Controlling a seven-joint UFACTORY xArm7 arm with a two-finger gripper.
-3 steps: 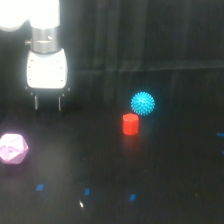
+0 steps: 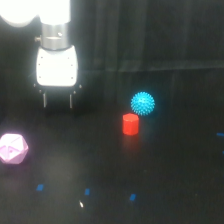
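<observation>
The white arm's gripper (image 2: 57,98) hangs at the upper left, above the dark table, with two thin fingers apart and nothing seen between them. A red cylinder (image 2: 130,124) stands upright near the middle. Just behind it, slightly right, is a blue spiky ball (image 2: 142,103). A pink faceted ball (image 2: 13,148) rests at the left, in front of and below the gripper.
Small blue marks (image 2: 87,192) are scattered on the front of the table and at the right edge. A dark backdrop fills the rear. The front and right of the table are largely free.
The gripper has shifted slightly to the right and a little up. The cylinder and both balls have not moved.
</observation>
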